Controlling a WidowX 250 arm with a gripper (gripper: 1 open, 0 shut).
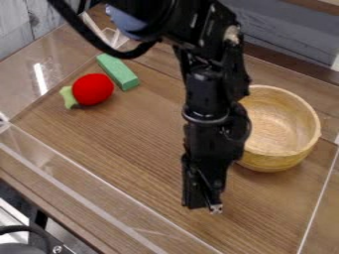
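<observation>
My black gripper (201,196) hangs low over the bare wooden table, front of centre, pointing down; whether its fingers are apart is hard to make out, and I see nothing clearly held. Right of it and behind is a tan bowl (284,124). At the back left a red tomato-like ball (93,88) lies against a small pale green piece (69,98), with a green block (118,71) behind them.
The wooden table (99,149) is clear across its middle and front. A pale wall (302,50) runs along the back, and a dark cable curves at the lower left corner.
</observation>
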